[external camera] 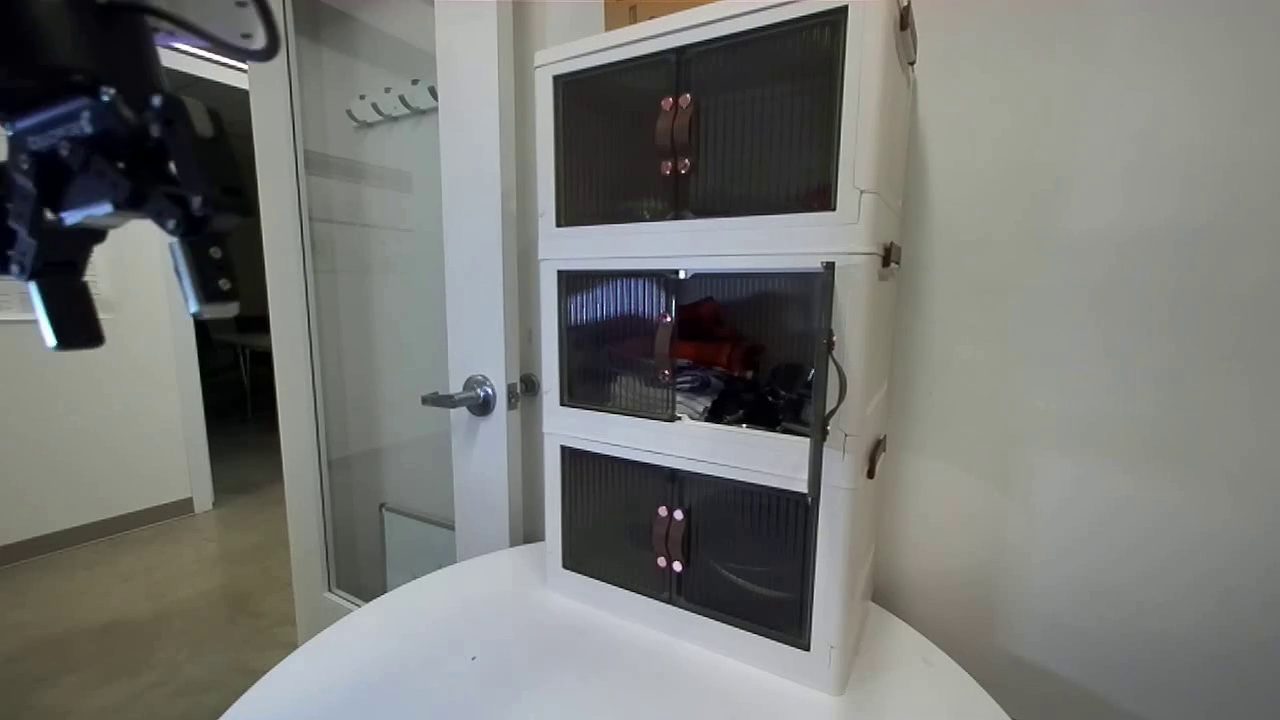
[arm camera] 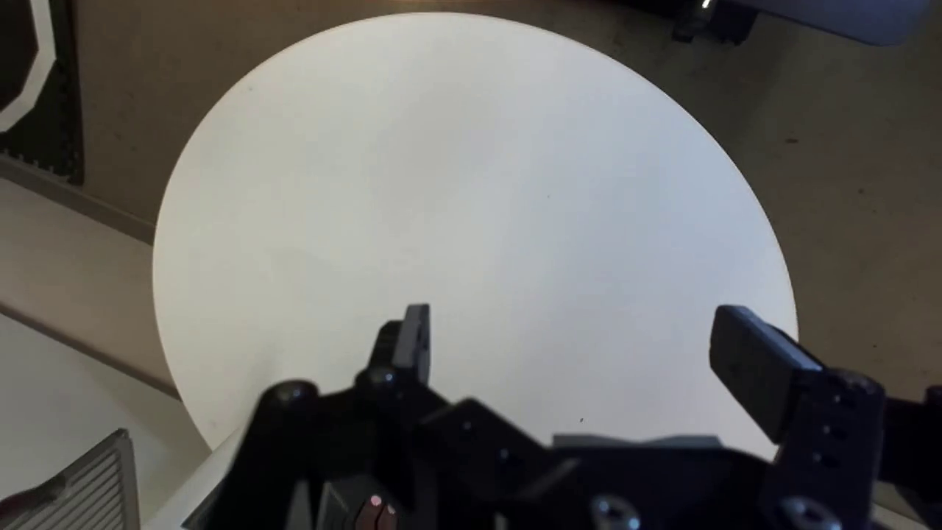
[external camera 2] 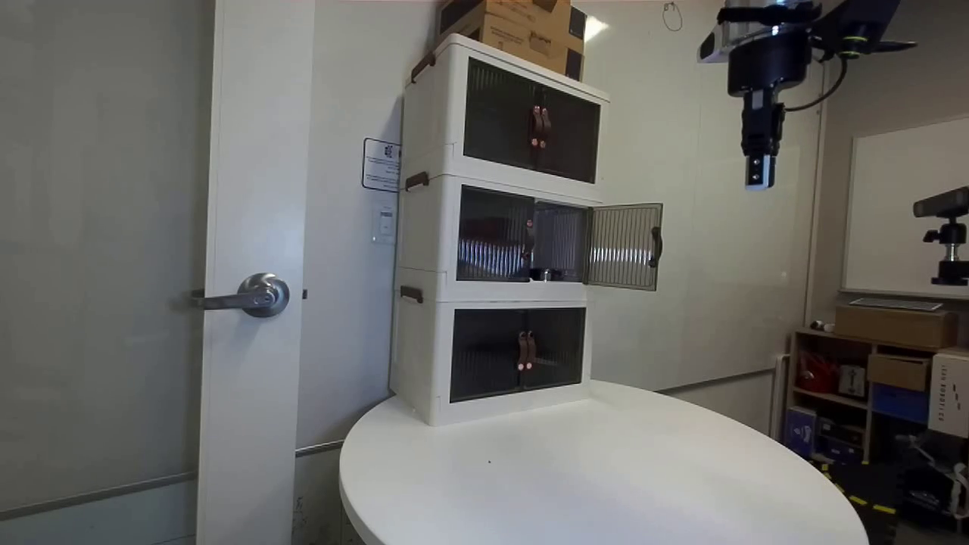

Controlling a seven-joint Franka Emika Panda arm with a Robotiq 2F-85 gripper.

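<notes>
Three white cabinet units with dark ribbed doors form a stack (external camera: 858, 360) on the round white table (external camera 2: 618, 454). On the middle unit the right-hand door (external camera 2: 624, 247) stands swung out, and its left-hand door (external camera 2: 495, 235) is closed. Dark and red cloth-like items (external camera: 720, 360) show inside. Both doors of the top unit (external camera: 696, 126) and the bottom unit (external camera: 684, 546) are closed. My gripper hangs in the air over the table, its fingers wide apart with nothing between them. In exterior view 1 the gripper (external camera: 138, 318) is at the upper left, well clear of the cabinets.
Cardboard boxes (external camera 2: 531, 35) sit on top of the stack. Beside the stack is a glass door with a lever handle (external camera: 468, 395). The tabletop before the cabinets is bare, and the open door juts out beyond the stack.
</notes>
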